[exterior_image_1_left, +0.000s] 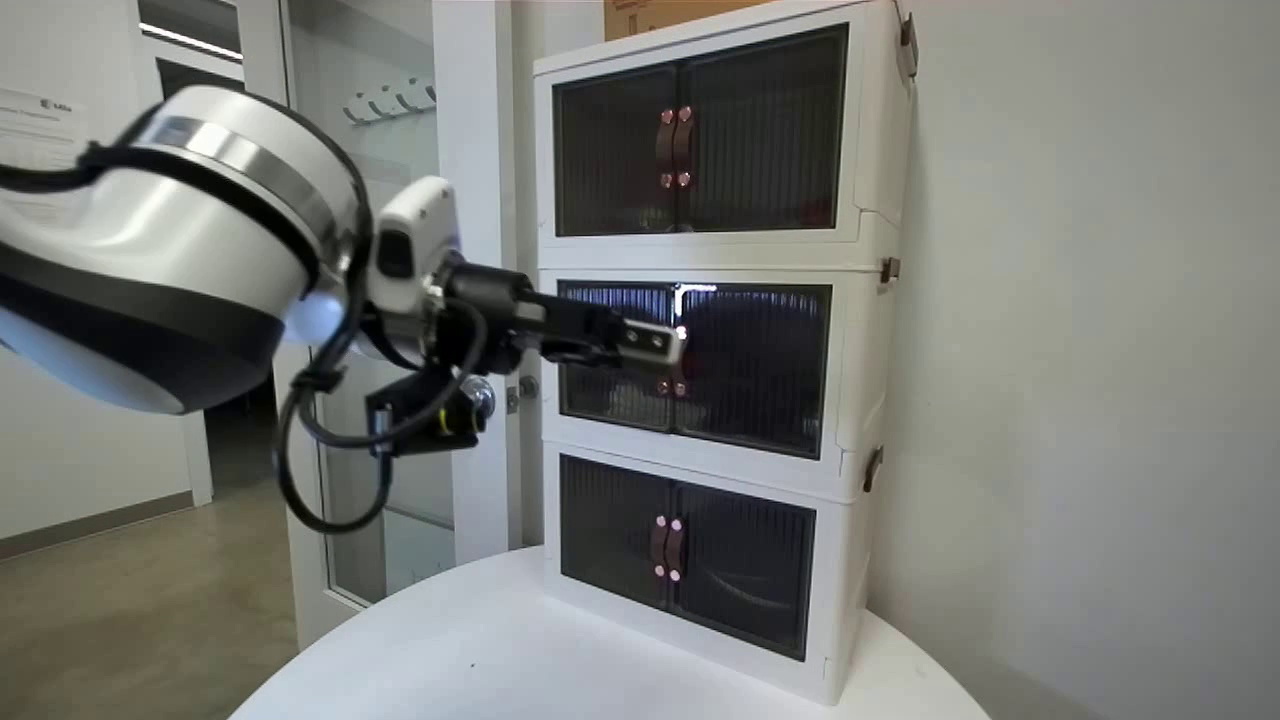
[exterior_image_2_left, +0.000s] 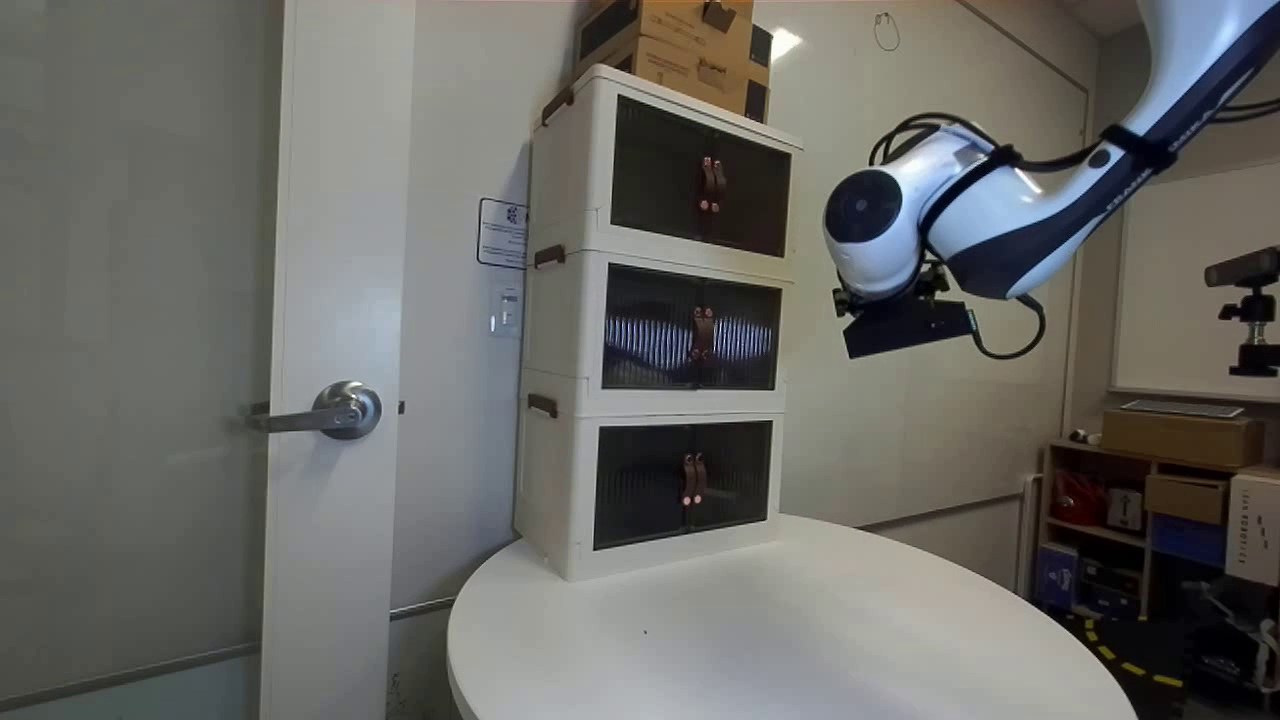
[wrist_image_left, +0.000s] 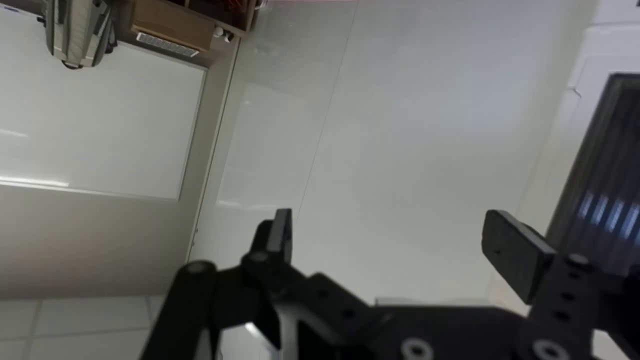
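Observation:
Three white cabinets with dark ribbed double doors are stacked: a top one (exterior_image_1_left: 699, 252), a middle one (exterior_image_1_left: 854, 372) and a bottom one (exterior_image_1_left: 840, 564). All their doors are closed, with paired brown handles at the centre, such as the bottom handles (exterior_image_2_left: 693, 479). My gripper is open, its two fingers wide apart with only wall between them. In exterior view 1 a fingertip (exterior_image_1_left: 649, 342) overlaps the middle doors, covering part of their handles. Exterior view 2 shows the arm right of the stack, its fingers hidden there. One cabinet's door (wrist_image_left: 606, 180) edges into the wrist view at right.
The round white table (exterior_image_2_left: 768, 636) under the stack is bare in front. Cardboard boxes (exterior_image_2_left: 690, 54) rest on top of the stack. Left of it stands a door with a metal lever handle (exterior_image_2_left: 342, 410). A wall (exterior_image_1_left: 1080, 360) runs close by on the right.

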